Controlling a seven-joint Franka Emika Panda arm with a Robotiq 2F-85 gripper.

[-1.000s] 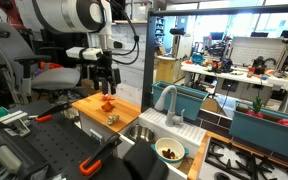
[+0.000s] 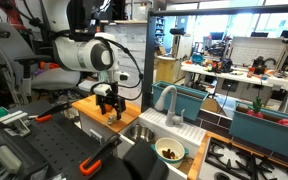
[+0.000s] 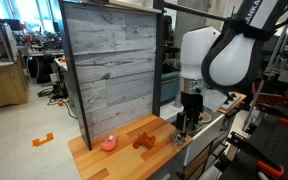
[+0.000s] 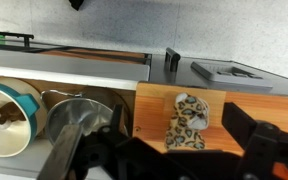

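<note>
A leopard-spotted toy (image 4: 188,120), tan with dark patches, sits on the orange wooden counter (image 4: 154,105) near its front edge. My gripper (image 3: 187,124) hangs low, right over this toy (image 3: 178,138). In the wrist view its dark fingers (image 4: 256,138) stand wide apart, one to each side of the toy, with the fingers open. Whether either finger touches it I cannot tell. In exterior view 1 the gripper (image 2: 110,108) is in plain view, and the toy (image 2: 112,120) shows just below.
An orange-red item (image 3: 143,140) and a pink one (image 3: 109,144) lie farther along the counter. Beside the toy is a metal pot with a handle (image 4: 81,112), followed by a teal-rimmed bowl (image 4: 26,103). A grey wooden wall (image 3: 119,75) backs the counter.
The arm has come forward and down, from beside the orange-red item to over the spotted toy. In exterior view 1 the arm now hides the orange-red item.
</note>
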